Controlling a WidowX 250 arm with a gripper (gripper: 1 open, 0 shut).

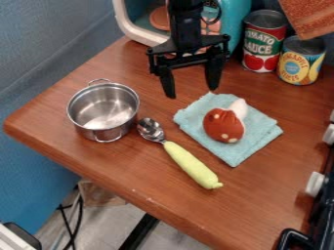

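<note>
My black gripper [188,76] hangs open above the back middle of the wooden table [65,127], nothing between its fingers. Below it to the left sits a steel pot [104,110]. A spoon with a pale yellow handle [192,166] lies near the front. To the right, a red-and-white mushroom-like object [225,125] rests on a light blue cloth [245,145].
A tomato sauce can [263,44] and a yellow-labelled can [302,62] stand at the back right. A white-and-teal container [139,21] is behind the arm. A black appliance [311,220] borders the right.
</note>
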